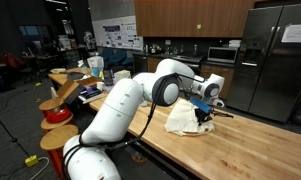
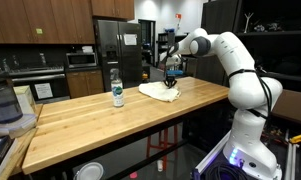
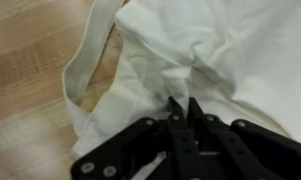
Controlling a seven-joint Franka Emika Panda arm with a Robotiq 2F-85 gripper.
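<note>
A white cloth item with a strap point(image 3: 88, 55), like a fabric bag, lies rumpled on the wooden table. In both exterior views the cloth point(image 1: 182, 120) point(image 2: 155, 90) is spread beneath the end of my arm. My gripper points down into its folds, its two dark fingertips close together against the fabric. Whether any cloth is pinched between them cannot be made out. From the side, the gripper point(image 1: 203, 118) is low over the cloth's right part, and its fingers are too small there to judge.
A clear bottle with a label point(image 2: 117, 90) stands on the table, well apart from the cloth. Bare tabletop point(image 1: 240, 145) stretches to the right of my gripper. An orange stool point(image 1: 58, 138) is beside the table at the left.
</note>
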